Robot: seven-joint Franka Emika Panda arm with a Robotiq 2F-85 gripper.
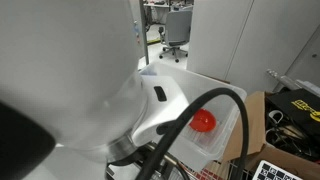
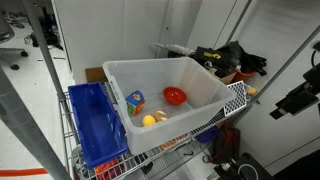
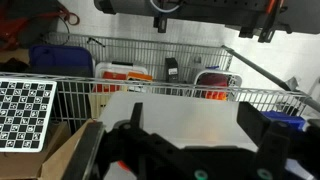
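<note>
My gripper is open, its dark fingers wide apart at the bottom of the wrist view, with nothing seen between them. In exterior view 2 its black tips reach in from the right edge, well apart from the bin. The translucent bin (image 2: 196, 119) stands on a wire rack. Inside it are a red bowl (image 2: 175, 96), a multicoloured cube (image 2: 135, 102), an orange ball (image 2: 148, 120) and a yellow ball (image 2: 160, 115). Exterior view 1 shows the red bowl (image 1: 203, 121) too, but the white arm (image 1: 70, 65) hides much of the bin.
A blue bin (image 2: 92, 120) stands left of the translucent one. Behind and right lie dark bags and tools (image 2: 225, 58). A cardboard box (image 3: 62, 155) and a checkered board (image 3: 25, 115) are at the left of the wrist view, beside the wire rack (image 3: 190, 50).
</note>
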